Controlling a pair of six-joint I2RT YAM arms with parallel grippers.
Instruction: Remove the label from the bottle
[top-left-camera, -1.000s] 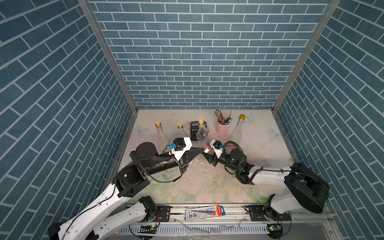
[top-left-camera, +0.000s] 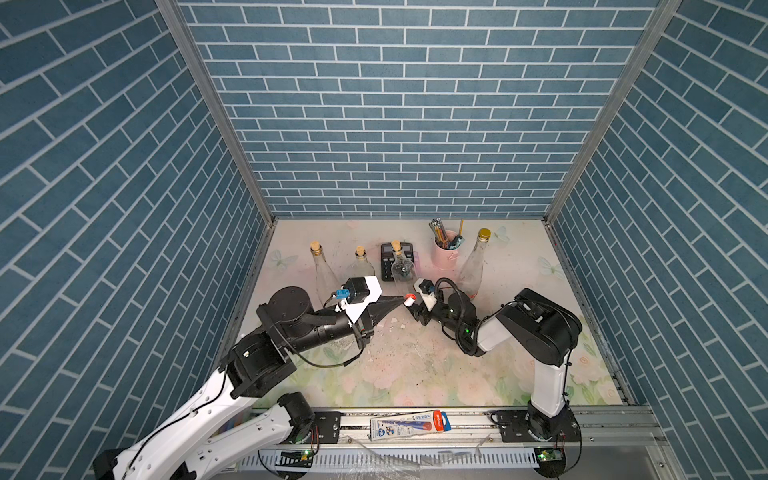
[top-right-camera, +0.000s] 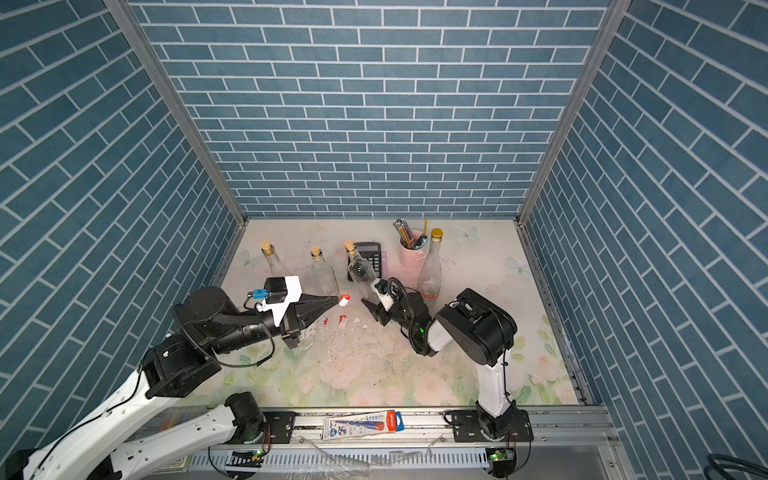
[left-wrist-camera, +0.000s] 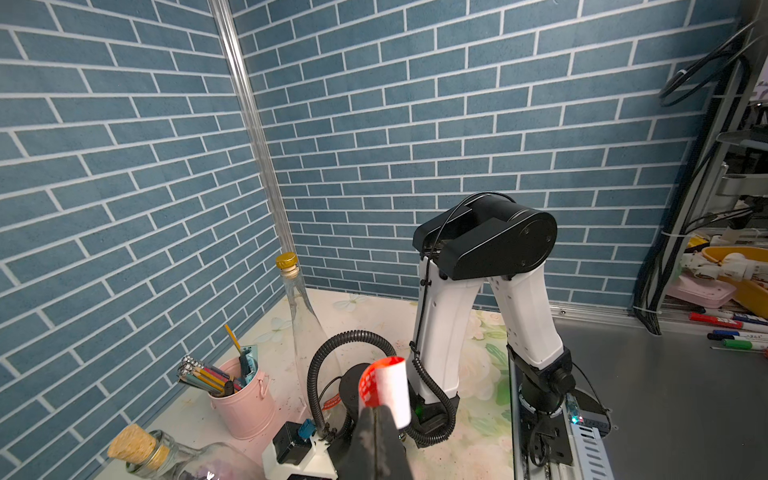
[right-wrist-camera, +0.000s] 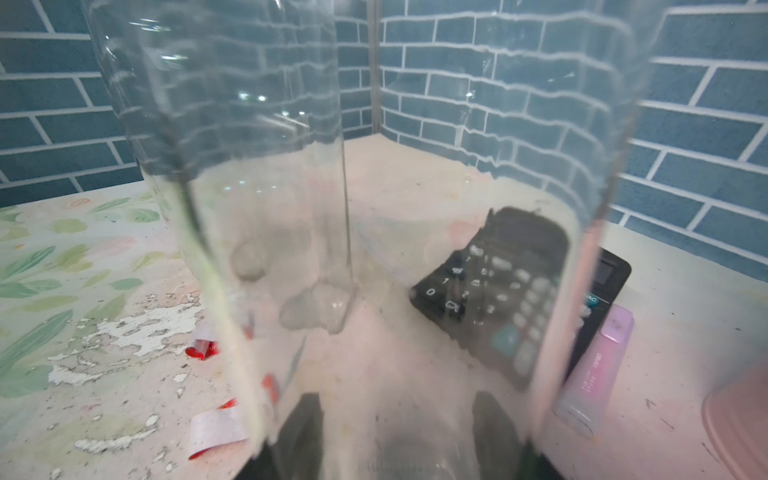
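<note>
A clear, cork-stoppered bottle (top-left-camera: 401, 270) stands in front of the calculator, slightly tilted. My right gripper is shut on its lower part, one finger on each side; the glass fills the right wrist view and no label shows on it there. A curled strip of label (left-wrist-camera: 393, 385), white and red, clings at the tips of my left gripper, which is shut on it. In the top left view the left fingertips and label (top-left-camera: 410, 300) are just in front of the held bottle.
Other clear bottles (top-left-camera: 321, 272) (top-right-camera: 323, 280) stand left; a gold-capped bottle (top-right-camera: 430, 268) stands right, behind the right arm. A calculator (right-wrist-camera: 500, 288), pink tube (right-wrist-camera: 596, 372) and pink pencil cup (left-wrist-camera: 244, 408) are nearby. Red-white scraps (right-wrist-camera: 216, 430) lie on the table.
The held bottle's top swung slightly left. My right arm's elbow moved left and inward. My left gripper, with the label strip, shifted only slightly.
</note>
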